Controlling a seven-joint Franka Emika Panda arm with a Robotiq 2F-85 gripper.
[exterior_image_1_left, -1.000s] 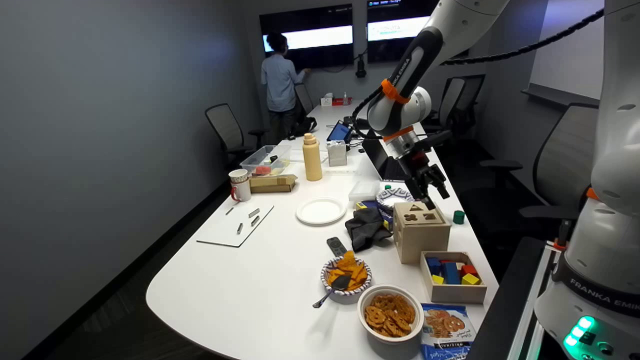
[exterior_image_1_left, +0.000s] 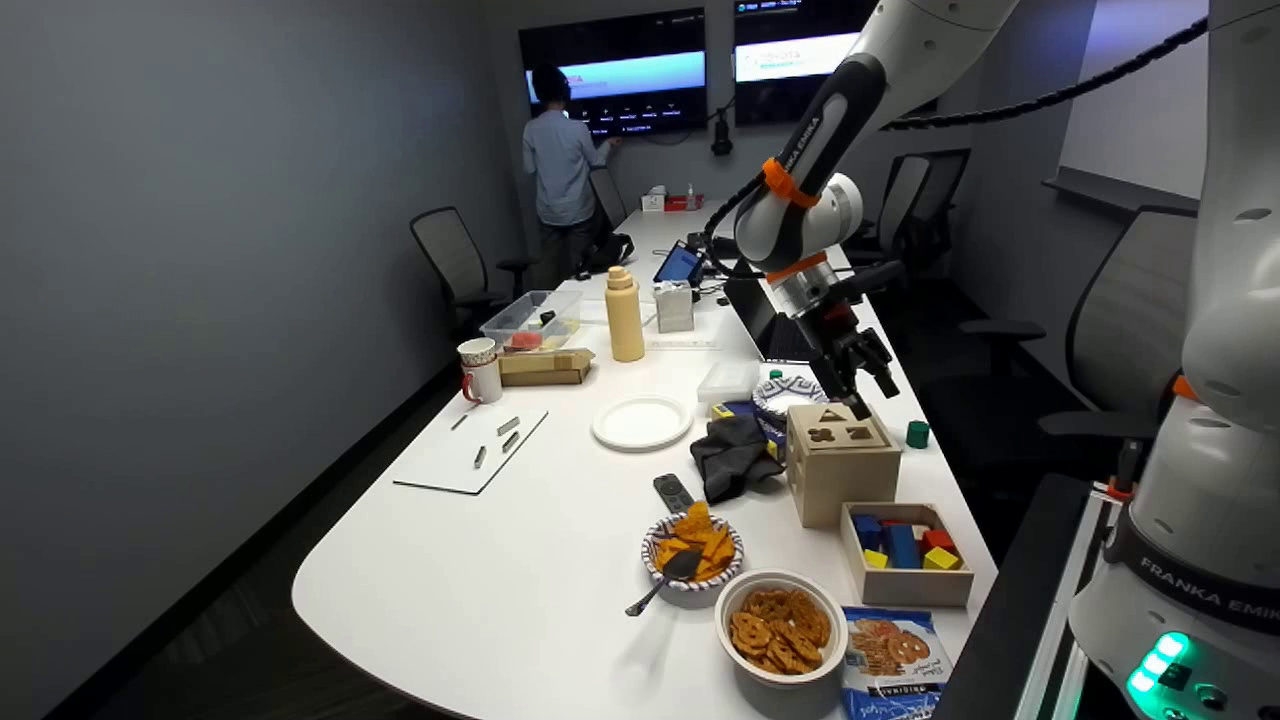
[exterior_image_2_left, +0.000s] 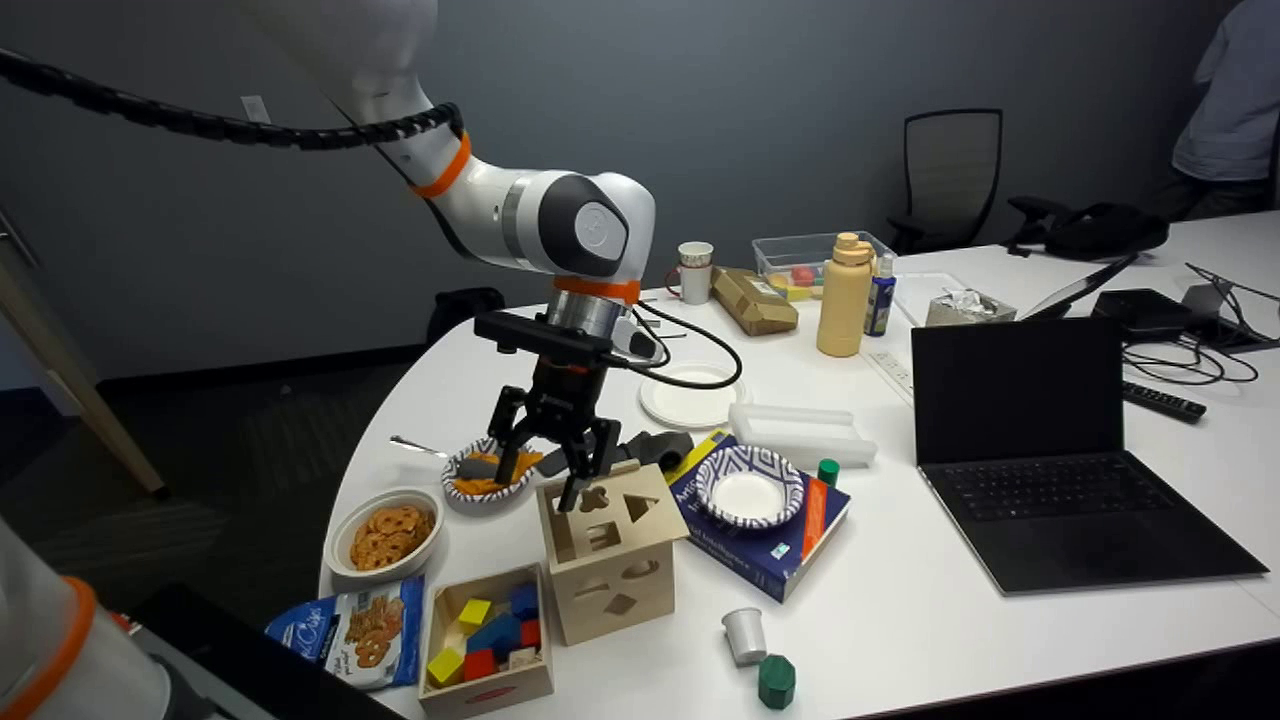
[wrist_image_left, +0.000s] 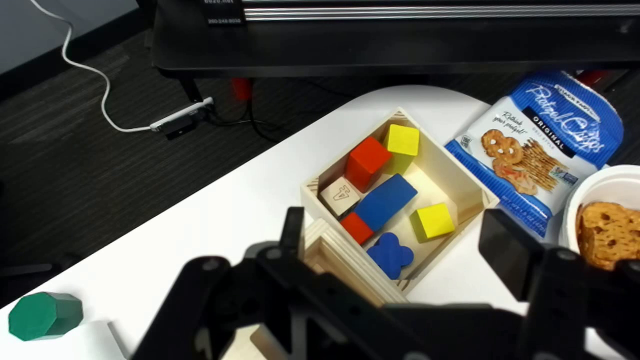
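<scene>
My gripper (exterior_image_2_left: 536, 484) stands open above the wooden shape-sorter box (exterior_image_2_left: 619, 592), its fingers wide apart with nothing between them. In the wrist view the gripper looks down past the sorter toward an open wooden tray (wrist_image_left: 460, 157). Inside the tray lie several blocks, among them a blue oblong block (wrist_image_left: 385, 202), a blue clover-shaped block (wrist_image_left: 390, 255), a red block (wrist_image_left: 366, 162) and a yellow block (wrist_image_left: 432, 221). The sorter's top has cut-out holes, and exterior view 2 shows more on its side. What lies inside the sorter is mostly hidden.
Beside the tray are a pretzel bag (exterior_image_1_left: 896, 660) and a pretzel bowl (exterior_image_1_left: 780, 630). A green block (exterior_image_2_left: 776, 680) and a small silver cup (exterior_image_2_left: 744, 635) lie near the edge. Behind the sorter sits a book (exterior_image_2_left: 768, 562) bearing a patterned bowl (exterior_image_2_left: 751, 486). The table's left front is clear.
The arm, gripper and tabletop objects look unmoved. In the background, the wall screen's display has changed, and the person there has shifted slightly.
</scene>
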